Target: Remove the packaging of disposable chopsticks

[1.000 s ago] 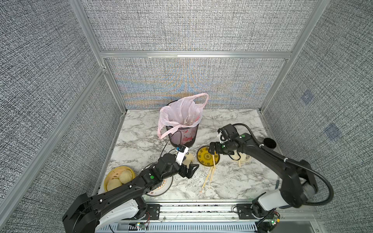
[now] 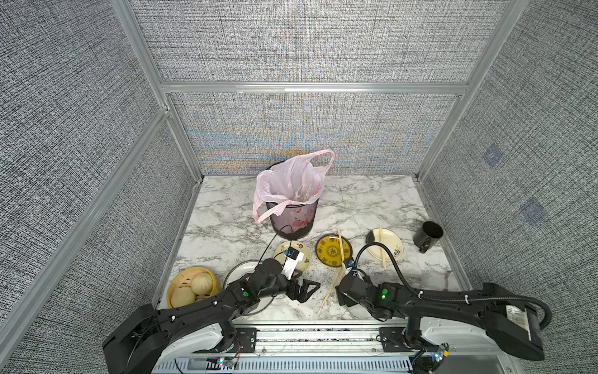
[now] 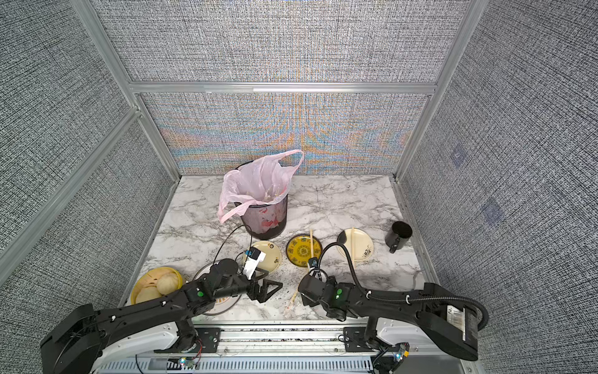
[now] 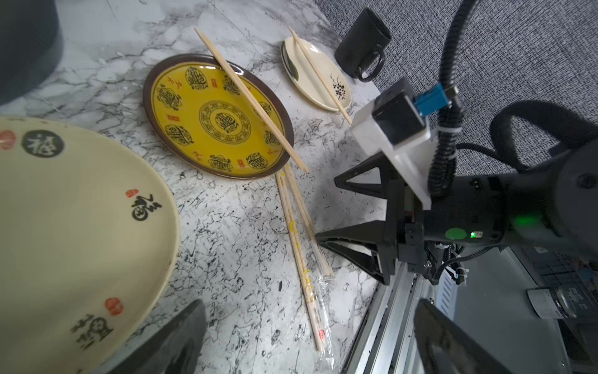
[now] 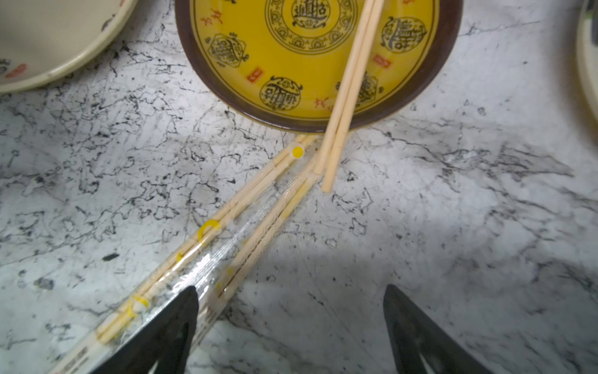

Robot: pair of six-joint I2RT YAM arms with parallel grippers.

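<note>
Two wrapped pairs of chopsticks (image 5: 161, 273) lie side by side on the marble, in clear sleeves with yellow marks. Bare chopsticks (image 5: 346, 93) rest across the yellow plate (image 5: 299, 25), sticking out over its front rim; another bare stick or pair (image 4: 314, 65) lies on a small cream plate (image 4: 292, 62) to the right. My left gripper (image 2: 305, 289) is open and empty, left of the wrapped chopsticks. My right gripper hovers just right of them, open, with nothing between its fingers.
A bin (image 2: 292, 221) with a pink bag stands behind. A steamer of buns (image 2: 215, 283) is at front left, a cream plate (image 4: 74, 237) lies left of centre, and a black mug (image 2: 428, 237) is at the right. The back right of the table is clear.
My right gripper has come down from over the yellow plate to the front, beside the wrapped chopsticks. My left gripper has shifted only slightly.
</note>
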